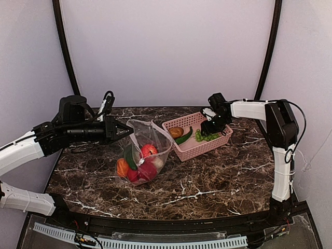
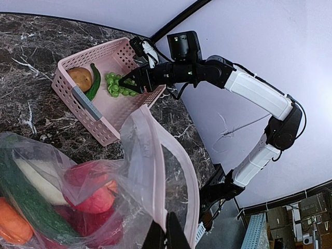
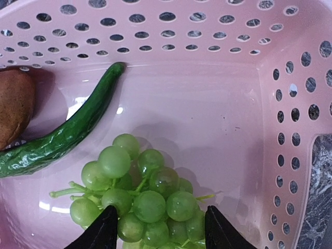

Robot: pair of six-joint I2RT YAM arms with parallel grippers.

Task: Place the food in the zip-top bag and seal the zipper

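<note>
At its rim, the clear zip top bag (image 1: 164, 141) is pinched by my left gripper, which is shut with the thin plastic edge between its fingers. The bag's mouth gapes toward the basket, and inside lie a dark green vegetable (image 2: 31, 199), an orange item (image 2: 14, 224), a white item (image 2: 40, 179) and red food (image 2: 96, 194). Over the pink basket (image 1: 193, 151), my right gripper points down with its fingers apart. Green grapes (image 3: 149, 206) sit between and just ahead of those fingertips, resting on the basket floor; contact cannot be told.
A brown potato-like item (image 3: 15, 106) and a curved green pepper (image 3: 67, 132) lie in the basket's left end. Perforated walls surround the right gripper. The dark marble table (image 1: 218, 181) is clear in front of the basket.
</note>
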